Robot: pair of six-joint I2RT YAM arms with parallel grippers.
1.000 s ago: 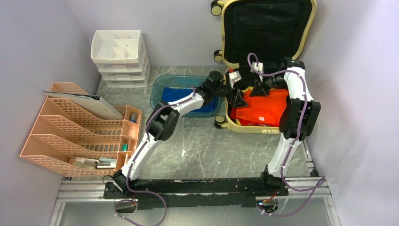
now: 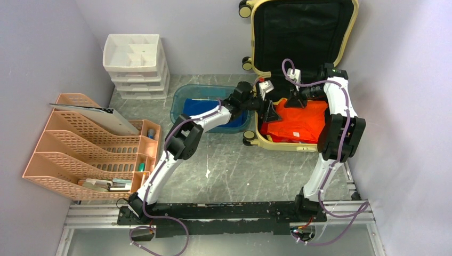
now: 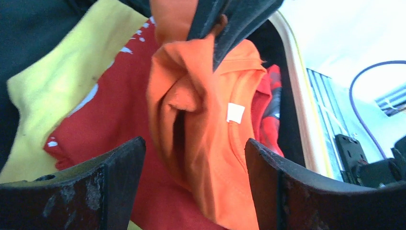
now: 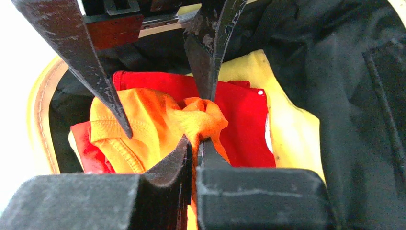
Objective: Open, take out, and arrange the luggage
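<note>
The yellow suitcase (image 2: 288,145) stands with its lid raised, clothes in its lower half. On top lies an orange garment (image 2: 298,117) with a small white label; dark red and yellow cloth (image 3: 110,96) show beneath it. In the right wrist view, my right gripper is shut on a pinched-up fold of the orange garment. Beside it, my left gripper (image 2: 271,113) stands open above the garment's left part. From the left wrist view, the raised orange fold (image 3: 179,124) shows between its spread fingers, which are apart from it.
Left of the suitcase stands a clear blue bin (image 2: 184,92) with folded blue cloth (image 2: 200,106) inside, under my left forearm. White drawers (image 2: 136,61) and an orange organizer (image 2: 80,133) stand farther left. The grey floor in front is clear.
My right arm has shifted slightly to the right over the last second. The left arm stays nearly in place, and the clothes look almost the same.
</note>
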